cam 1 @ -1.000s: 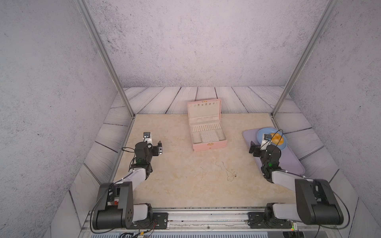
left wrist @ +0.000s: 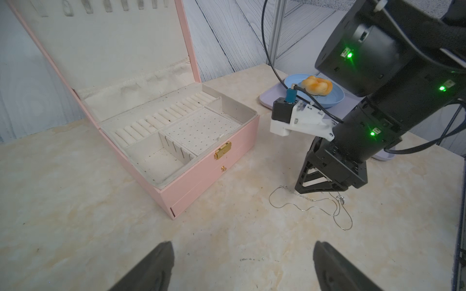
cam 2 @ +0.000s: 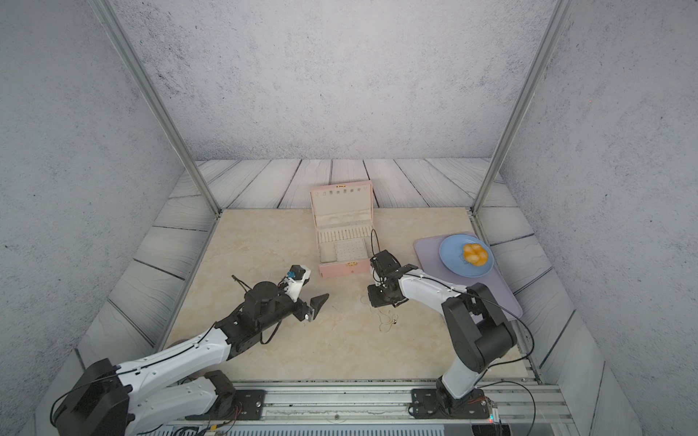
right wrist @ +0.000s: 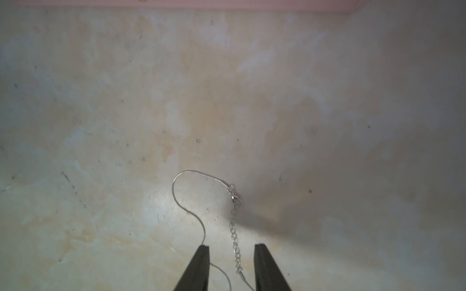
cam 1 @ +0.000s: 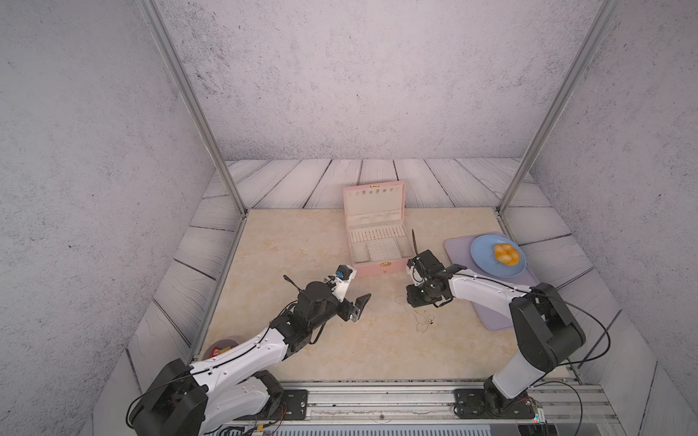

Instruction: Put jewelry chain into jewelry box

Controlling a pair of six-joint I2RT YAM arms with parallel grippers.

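A thin silver chain lies loosely looped on the table, also seen in the left wrist view. Behind it stands the pink jewelry box, lid raised and compartments empty. My right gripper is low over the chain, fingers part open either side of the chain's linked stretch; in the top views it faces down, in front of the box. My left gripper hangs open left of the chain, nothing between its fingers.
A lilac tray with a blue plate and yellow food sits at the right. A small bowl is at the front left, partly behind my left arm. The table's back left is clear.
My right gripper has swung left and down over the chain.
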